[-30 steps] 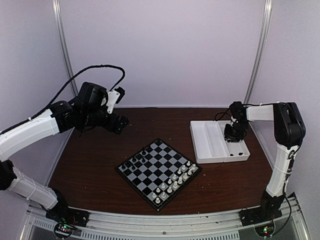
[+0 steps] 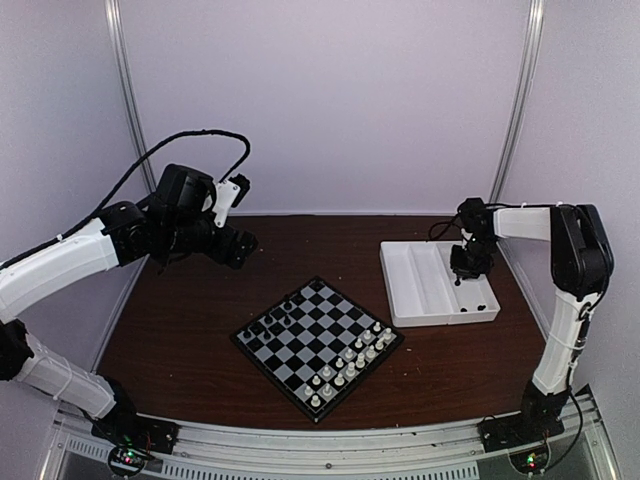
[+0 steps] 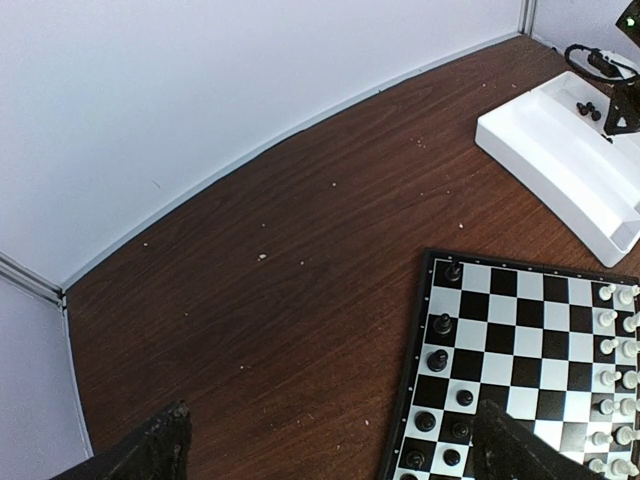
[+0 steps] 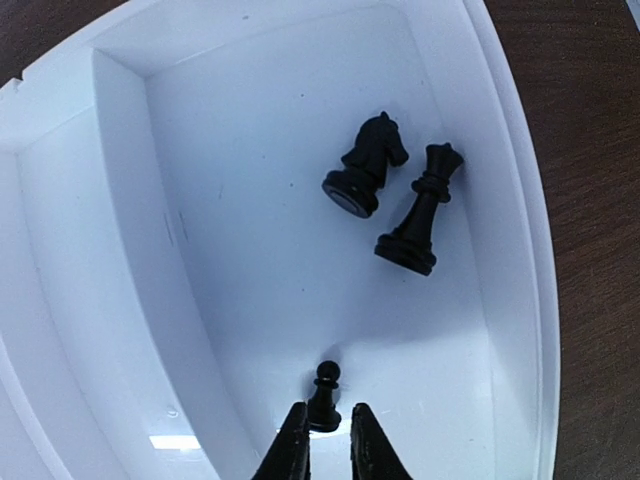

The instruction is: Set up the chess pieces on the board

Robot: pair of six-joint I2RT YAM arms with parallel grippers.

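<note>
The chessboard (image 2: 316,350) holds white pieces in rows along its right side and several black pieces at its left, with gaps among them. My right gripper is in the white tray (image 2: 410,280), shut on a small black pawn (image 4: 325,393) at its fingertips. A black knight (image 4: 362,170) and a black queen (image 4: 420,215) lie in the same compartment. My left gripper hangs open, high at the left of the top view, nothing between its fingers.
Bare wooden table (image 2: 220,290) surrounds the board, clear at the back and left. Pale walls close in the sides and back. A cable loops behind the tray beside my right arm.
My right gripper has risen slightly, and a small dark piece now shows beneath it in the top view. The left arm and the board look unchanged.
</note>
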